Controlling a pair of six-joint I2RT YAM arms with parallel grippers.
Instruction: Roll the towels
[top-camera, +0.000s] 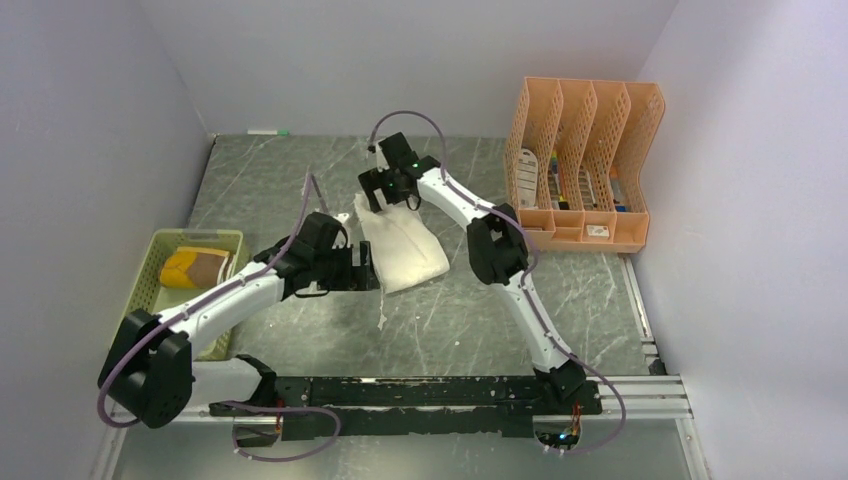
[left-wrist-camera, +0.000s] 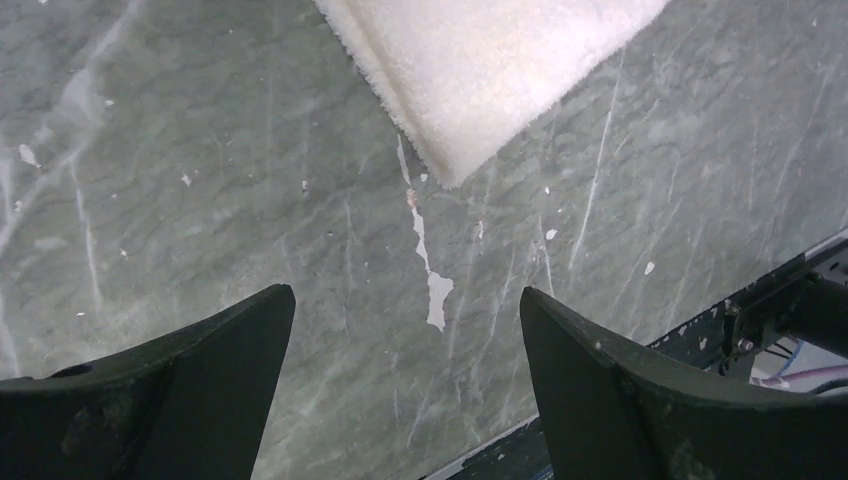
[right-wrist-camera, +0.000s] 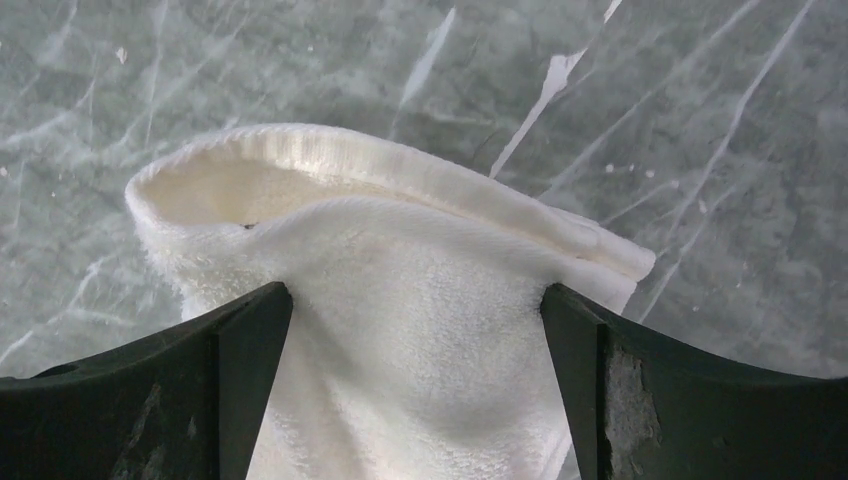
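Observation:
A cream towel (top-camera: 405, 252) lies folded at the middle of the grey table. My right gripper (top-camera: 376, 190) stands open over its far end; in the right wrist view its fingers straddle the towel's folded edge (right-wrist-camera: 390, 180), the fabric rucked between them. My left gripper (top-camera: 349, 264) is open beside the towel's near left side. In the left wrist view one towel corner (left-wrist-camera: 460, 130) lies above and ahead of the fingers, on bare table.
A green basket (top-camera: 140, 310) with a yellow item (top-camera: 190, 266) sits at left. An orange divider organizer (top-camera: 627, 230) stands at back right. A thin marker (top-camera: 268, 132) lies at the back edge. The front table is clear.

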